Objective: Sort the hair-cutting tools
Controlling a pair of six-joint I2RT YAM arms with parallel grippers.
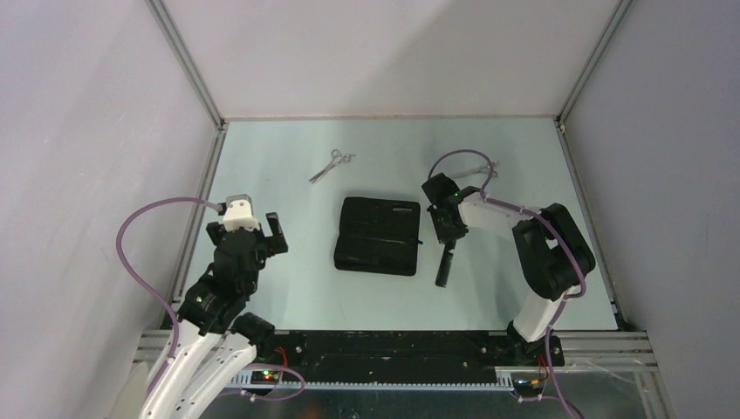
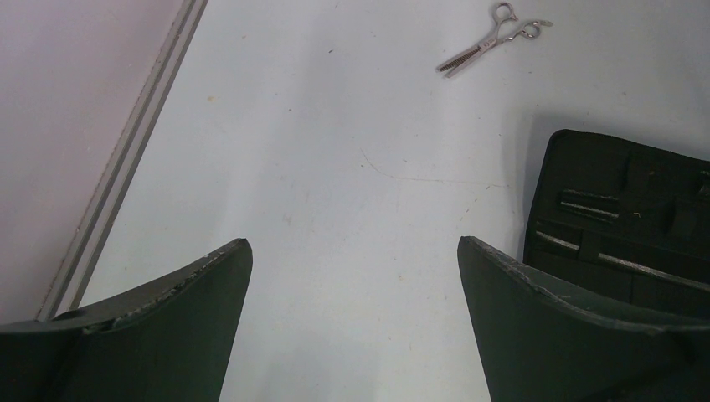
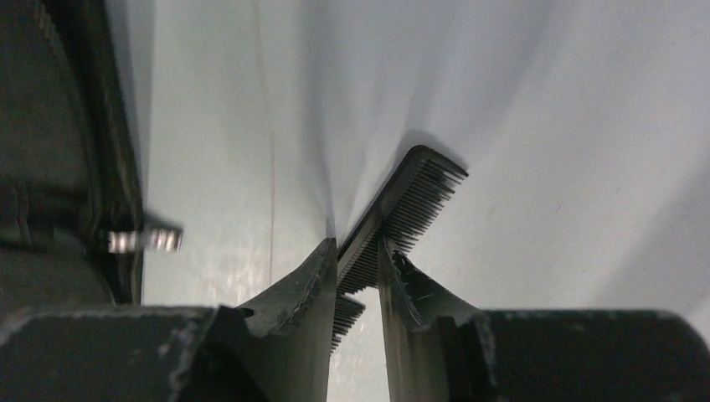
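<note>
A black comb (image 1: 445, 264) is held by my right gripper, shut on it, just right of the open black tool case (image 1: 377, 236). In the right wrist view the comb's toothed end lies between and beyond the fingertips, with the case's edge at left. Thinning scissors (image 2: 473, 54) lie at the back left of the table, above the case. A second pair of scissors (image 1: 478, 171) lies at the back right, partly hidden by the right arm's cable. My left gripper stands open over the left of the table, nothing between its fingers.
The table (image 1: 366, 305) is clear in front of the case and at the back middle. Metal rails (image 1: 199, 184) and white walls bound the sides and back.
</note>
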